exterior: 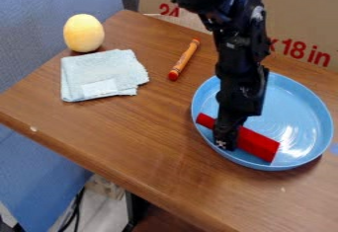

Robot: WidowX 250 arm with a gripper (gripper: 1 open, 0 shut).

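The black arm reaches down from the top to a blue plate (297, 113) on the right of the wooden table. My gripper (227, 137) is low in the plate, over a red cylinder (259, 144) that lies along its front. The fingers are around or against the cylinder's left part; whether they are shut on it is hard to tell.
An orange marker (184, 60) lies left of the plate. A pale yellow egg-shaped object (83, 34) and a folded light cloth (103, 75) are at the back left. The table's front left is clear, ending at an edge. Cardboard stands behind.
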